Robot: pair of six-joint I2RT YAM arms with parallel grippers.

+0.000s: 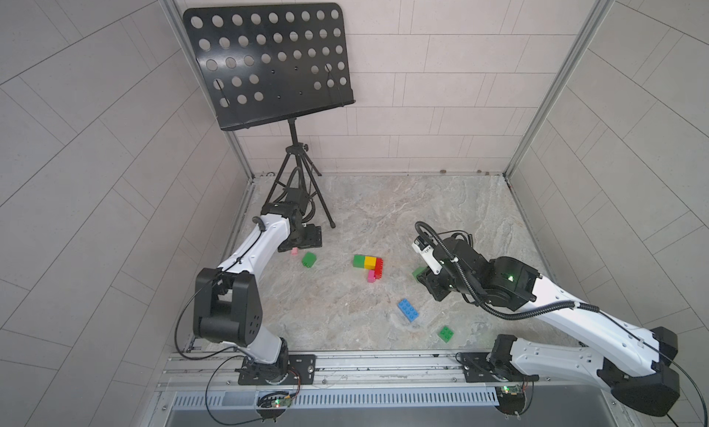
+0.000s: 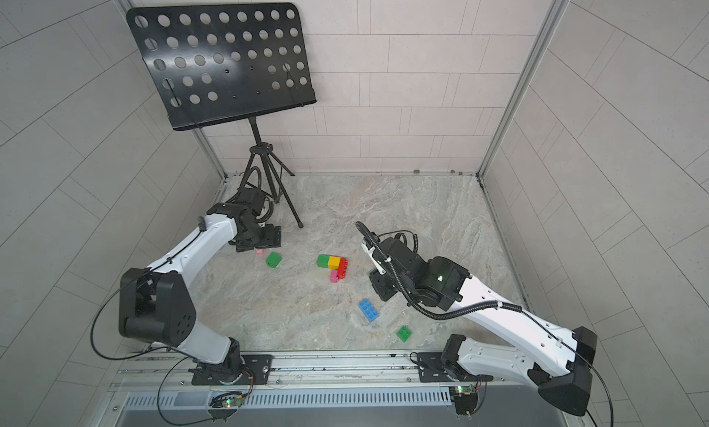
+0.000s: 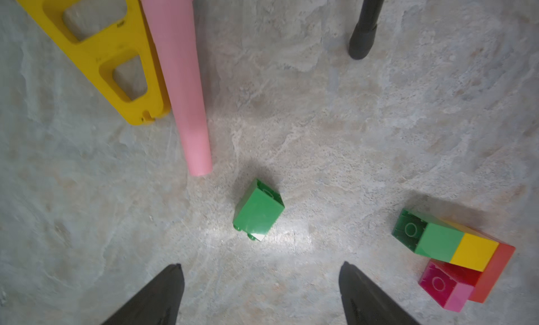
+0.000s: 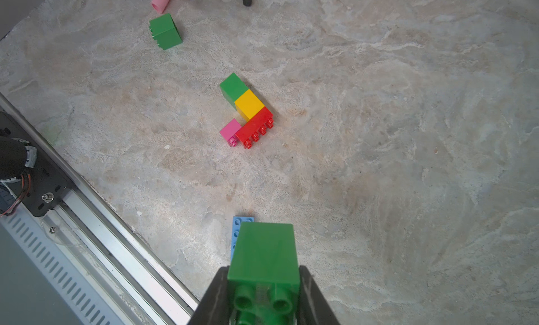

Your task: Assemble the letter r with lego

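In the right wrist view a green brick (image 4: 264,252) is held in my right gripper, shut on it, its studs facing back toward the camera. An assembly lies on the floor: a green brick (image 3: 440,240), a yellow brick (image 3: 474,251), a red brick (image 3: 496,271) and a pink brick (image 3: 446,285), set at right angles. My left gripper has its fingers well apart, with nothing between them. Ahead of it lies a loose green brick (image 3: 259,211). A blue brick (image 1: 407,309) and another green brick (image 1: 445,333) lie near the front.
A pink rod (image 3: 185,100) and a yellow frame-like piece (image 3: 106,61) lie beyond the loose green brick. The foot of the black stand (image 3: 363,38) rests on the floor at the back left. The back-right floor is clear.
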